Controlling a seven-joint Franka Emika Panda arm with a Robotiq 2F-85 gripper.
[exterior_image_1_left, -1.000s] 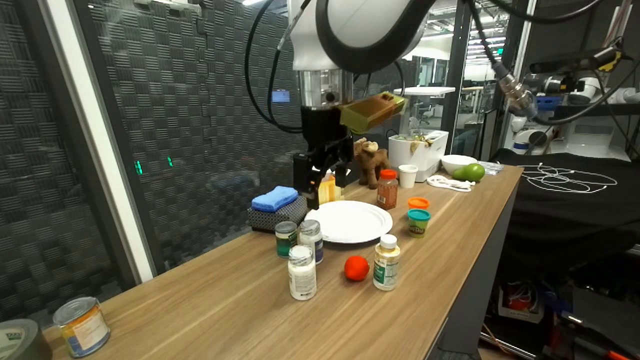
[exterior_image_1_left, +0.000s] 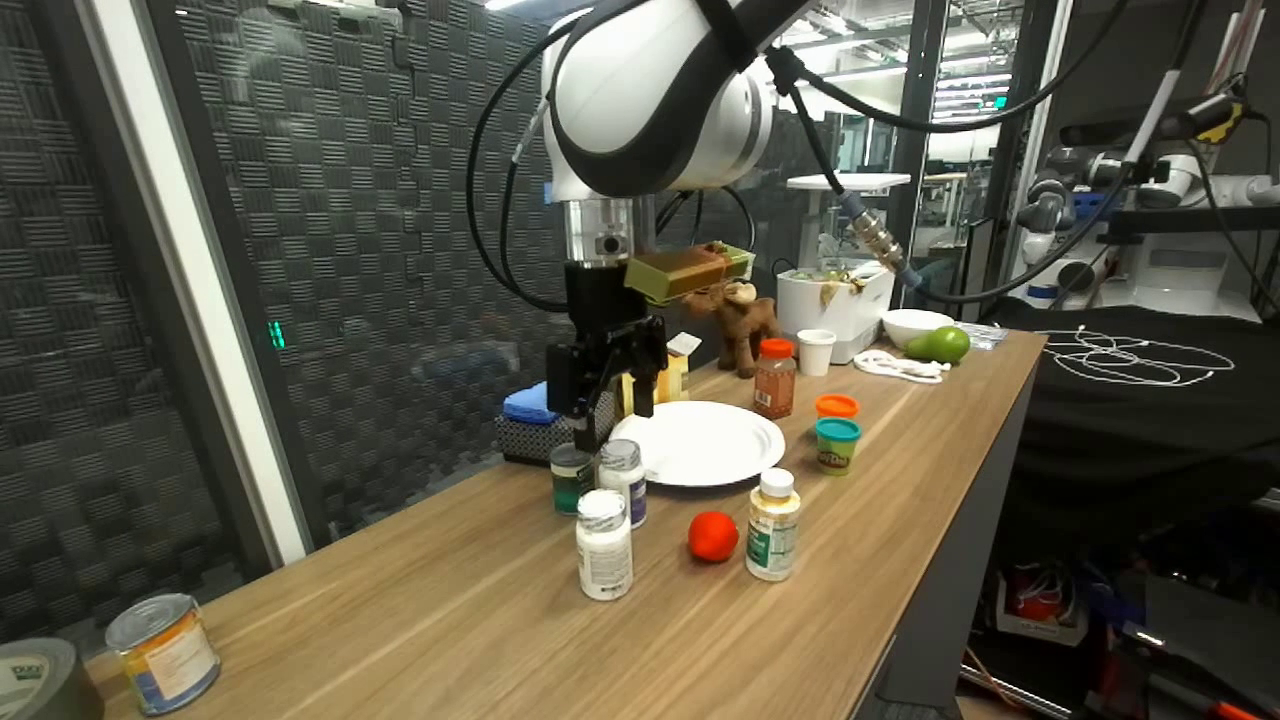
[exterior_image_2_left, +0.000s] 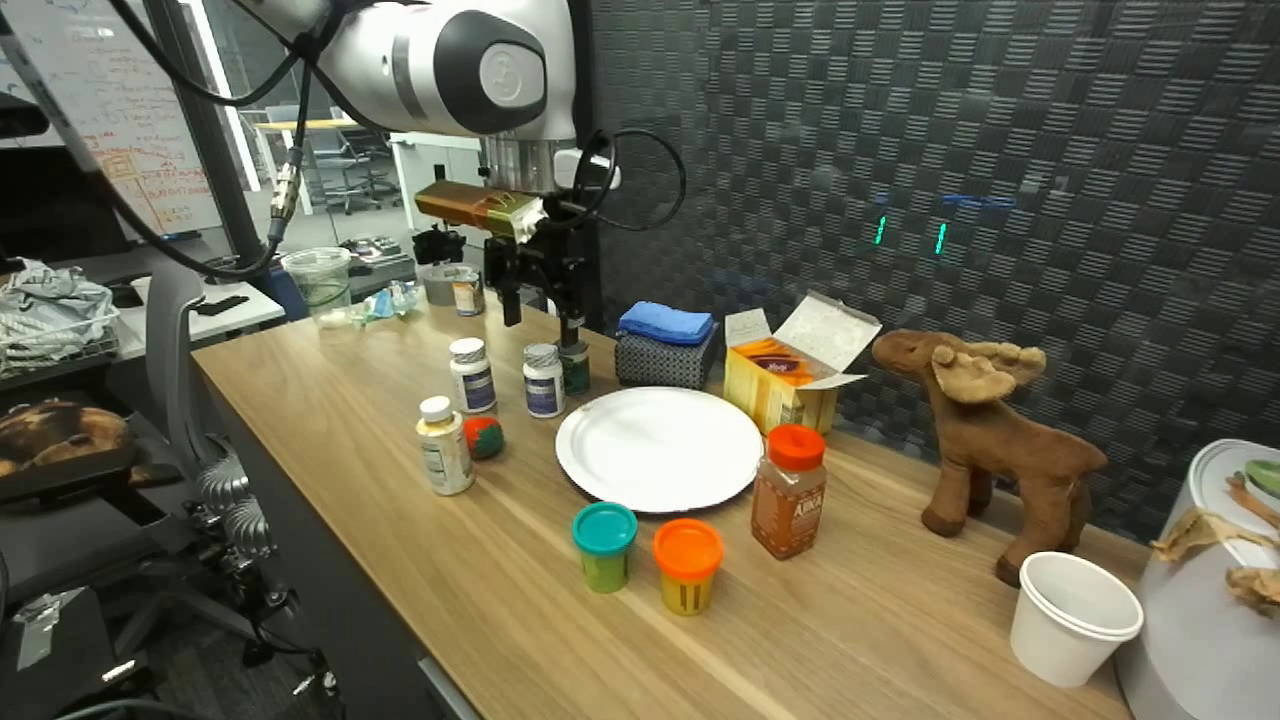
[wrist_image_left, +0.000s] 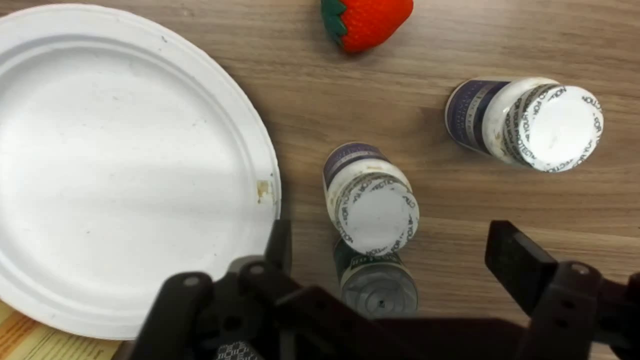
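Observation:
My gripper is open with nothing between its fingers, above the table near the plate. Between and below the spread fingers, in the wrist view, stand a white bottle with a purple label (wrist_image_left: 378, 213) and a green-labelled jar (wrist_image_left: 380, 289) close against it. A second white bottle (wrist_image_left: 558, 129) stands apart, farther right in that view. The white plate (wrist_image_left: 138, 180) lies to the left, its rim near the left finger. A red toy strawberry (wrist_image_left: 372, 21) rests at the top of the wrist view. In exterior view 1 the gripper (exterior_image_1_left: 618, 420) hangs over the jar (exterior_image_1_left: 566, 486).
A yellow-capped-in-white bottle (exterior_image_2_left: 444, 446) stands near the strawberry. Play-Doh tubs (exterior_image_2_left: 603, 547), an orange-lidded jar (exterior_image_2_left: 788, 492), an open yellow box (exterior_image_2_left: 780, 390) and a black box with blue cloth (exterior_image_2_left: 666, 348) surround the plate. Bare table lies toward the front edge.
The arm has come down and moved left in exterior view 1, from above the plate's far side to over the jar and bottle. The objects on the table stay put.

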